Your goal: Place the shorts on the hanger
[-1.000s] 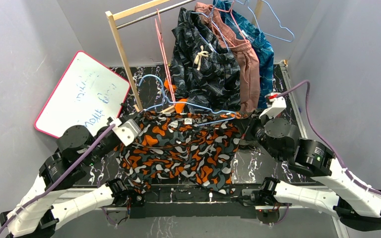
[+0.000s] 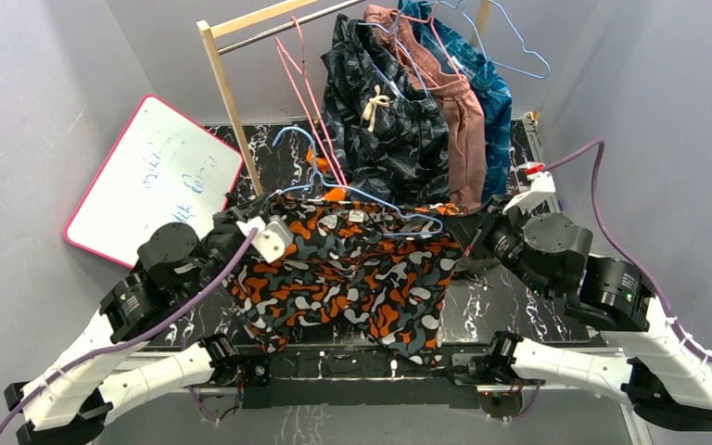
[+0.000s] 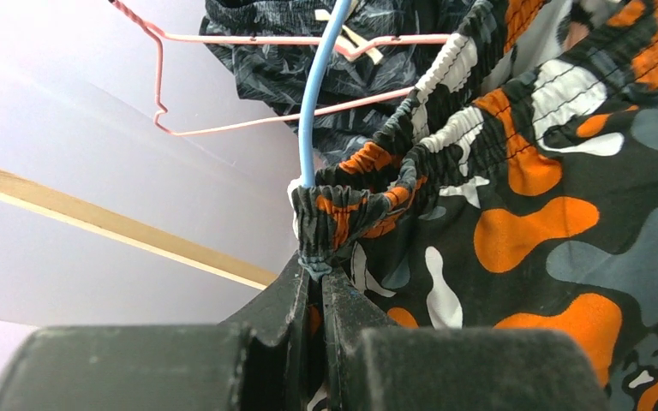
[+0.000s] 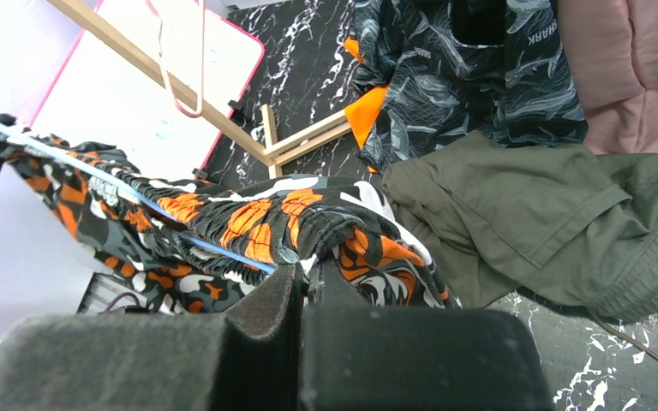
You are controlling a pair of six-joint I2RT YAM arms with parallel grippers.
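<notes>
Camouflage shorts (image 2: 334, 278) in orange, grey and black hang stretched between my two grippers, waistband upward. My left gripper is shut on the left end of the waistband, pinching the cloth at its tips. The right gripper is shut on the waistband's other end. A blue hanger (image 2: 313, 153) stands with its hook above the shorts. In the left wrist view, one arm of the hanger (image 3: 308, 128) runs down into the waistband's left end. In the right wrist view, the hanger's blue bar (image 4: 231, 255) reaches the waistband close to my fingertips.
Behind, a wooden rack (image 2: 227, 107) carries black shorts (image 2: 380, 111), pink shorts (image 2: 459, 130), blue shorts (image 2: 493, 120) and an empty pink hanger (image 2: 308, 102). A whiteboard (image 2: 153, 176) leans at the left. Olive cloth (image 4: 514, 214) lies near my right gripper.
The left gripper has moved right and slightly up, bringing the left waistband end inward. The hanger's hook has shifted right and up. My right arm has moved slightly right. The pink hanger has swung.
</notes>
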